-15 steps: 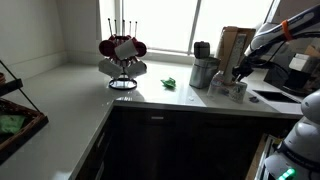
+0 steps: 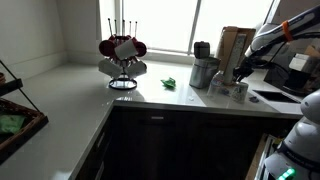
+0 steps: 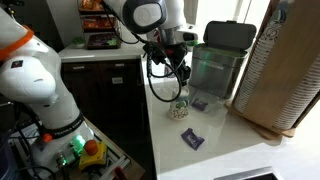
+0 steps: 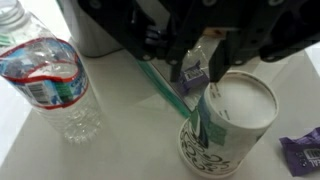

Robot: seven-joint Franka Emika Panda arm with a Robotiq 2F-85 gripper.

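In the wrist view, my gripper reaches down from the top edge, its dark fingers partly open with a gap between them. Just below the fingers stands an upside-down white and green paper cup [image 4: 212, 140], seen from above. A purple packet [image 4: 195, 78] shows through the gap, behind the cup; contact with it is unclear. Another purple packet [image 4: 302, 153] lies to the right. In exterior view 2 the gripper [image 3: 183, 84] is over the cup [image 3: 179, 109], with one purple packet [image 3: 192, 138] on the counter in front.
A clear plastic bottle [image 4: 55, 85] with a blue and red label stands left of the cup in the wrist view. A grey bin [image 3: 218, 68] and a tall brown cardboard piece [image 3: 268, 80] stand behind.
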